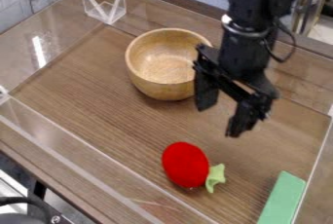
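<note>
My gripper (pixel 235 109) hangs open over the wooden table, right of a yellow bowl (pixel 151 57) and above and behind a red vegetable with a green top (pixel 185 165), which looks like a toy radish or beet. Nothing shows between the fingers. The bowl is empty where visible, partly hidden by the arm.
A pale green block (pixel 283 201) lies at the front right. A clear plastic V-shaped piece (pixel 104 4) stands at the back left. The left side of the table (pixel 72 101) is otherwise bare.
</note>
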